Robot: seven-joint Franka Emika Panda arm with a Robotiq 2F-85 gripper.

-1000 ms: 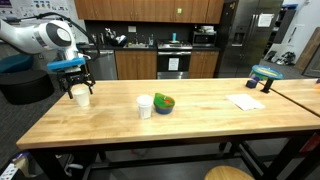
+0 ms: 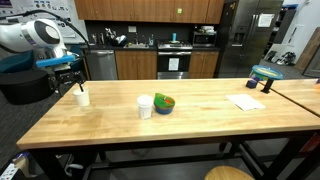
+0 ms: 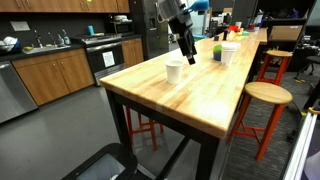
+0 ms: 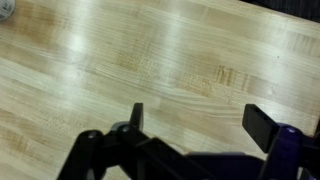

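Toward the left end of the wooden table stands an upright white cup point(image 2: 82, 98); exterior view 2 shows the same cup point(image 3: 174, 74) near the table's corner. My gripper point(image 2: 68, 87) hangs above the tabletop, slightly to the cup's left in exterior view 1. In the wrist view, the gripper has its fingers wide apart, with only bare wood seen between them. A round greyish thing point(image 4: 5, 8) is cut off at that view's upper left corner.
Farther right stand a second white cup point(image 2: 145, 105) and a blue bowl point(image 2: 163, 107) with green and red contents. A white sheet point(image 2: 245, 102) lies on the right half. Stools point(image 3: 266, 95) stand beside the table. Much of the tabletop is clear.
The gripper has shifted left in exterior view 1, from above or beside the left cup to clear of it. The cups and bowl have not visibly moved.
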